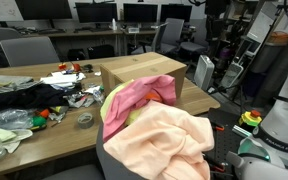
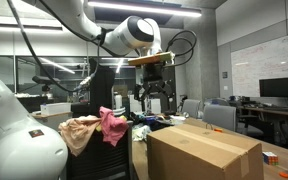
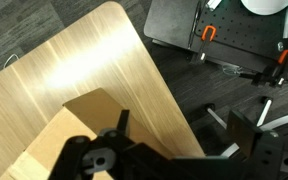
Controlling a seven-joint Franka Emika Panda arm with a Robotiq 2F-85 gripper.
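My gripper stands open, its fingers (image 3: 122, 122) wide apart along the lower edge of the wrist view, with nothing seen between them. Exterior view 2 has the gripper (image 2: 156, 98) hanging high from the arm, apart from the things around it. A large closed cardboard box (image 1: 189, 97) rests on the table; part of the box (image 3: 69, 140) shows at lower left in the wrist view. Peach cloth (image 1: 162, 145) and darker pink cloth (image 1: 139, 98) are draped together in front of the box.
Dark clothes (image 1: 29, 100), tape rolls (image 1: 85, 120) and other clutter cover the left of the wooden table (image 1: 64, 143). In the wrist view, bare tabletop (image 3: 114, 65) lies beside the box, and a dark cart (image 3: 244, 30) with tools stands past its edge.
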